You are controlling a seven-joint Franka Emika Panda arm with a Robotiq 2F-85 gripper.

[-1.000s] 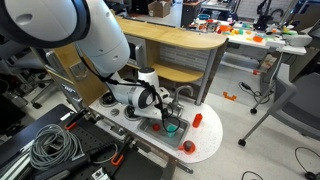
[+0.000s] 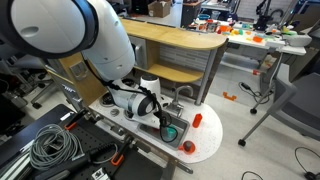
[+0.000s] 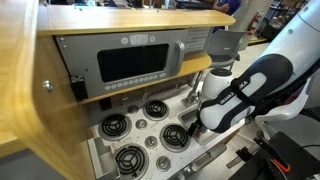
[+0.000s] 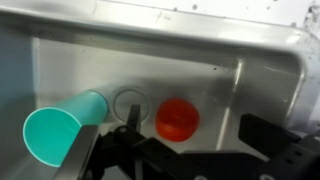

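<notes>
In the wrist view, a round red object (image 4: 177, 119) lies on the floor of the grey metal sink (image 4: 200, 55), close to the drain ring. To its left, a teal cup (image 4: 62, 128) rests on its side with its mouth showing. My gripper is open, one dark finger (image 4: 262, 134) on the right and the other on the left, with the red object in view between them. I cannot tell how far above it the fingers are. In exterior view 1 the gripper (image 2: 163, 126) reaches down into the sink beside the teal cup (image 2: 170, 133); the red object is hidden there.
A faucet (image 2: 184, 92) rises behind the sink. On the white counter right of it stands a red item (image 2: 197, 120), with another round red item (image 2: 188, 147) near the front. Stove burners (image 3: 131, 158) lie on the other side. The sink walls enclose the gripper closely.
My arm and gripper have moved down and slightly toward the front, into the sink. The red object in the sink, visible earlier in exterior view 1, is now covered by the arm.
</notes>
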